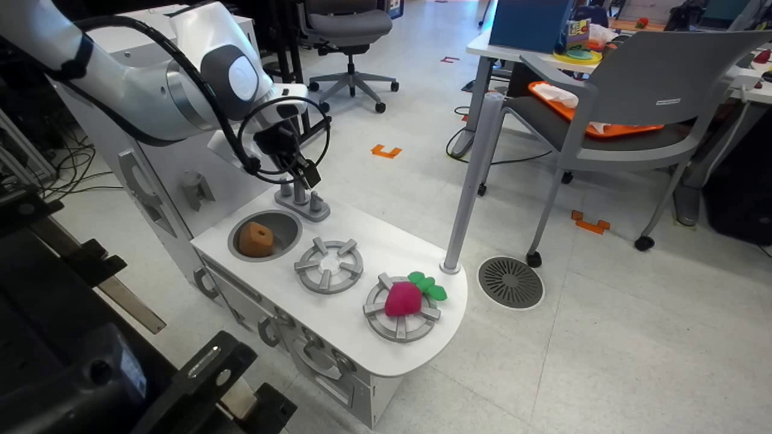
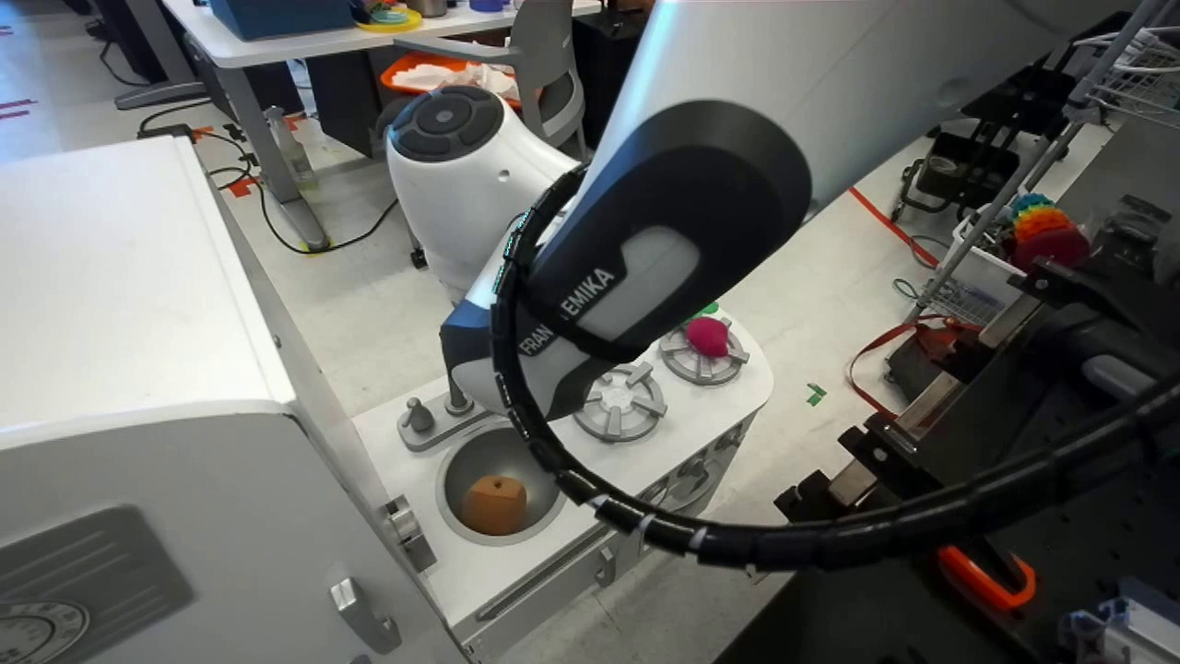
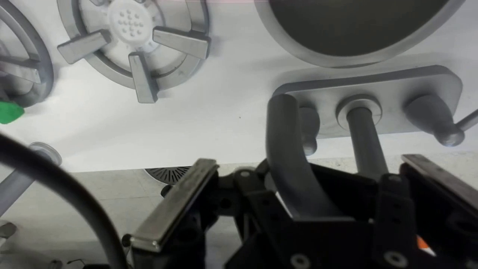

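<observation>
My gripper stands open around the grey faucet spout (image 3: 286, 143), its two metal-edged fingers (image 3: 177, 206) wide apart to left and right in the wrist view. Whether either finger touches the spout I cannot tell. The faucet base (image 3: 329, 92) has two knobs and sits on the white counter behind the sink. In exterior view 1 the gripper (image 1: 302, 172) is at the faucet's top and hides much of it. A brown block-like object (image 1: 256, 239) lies in the round sink (image 1: 287, 225).
Two grey burners lie beside the sink; the near one (image 1: 315, 278) is empty, while the far one (image 1: 400, 335) holds a pink toy (image 1: 403, 299) with green leaves. A grey post (image 1: 471, 191) rises at the counter's far edge. The grey cabinet (image 2: 155, 465) stands close to the sink.
</observation>
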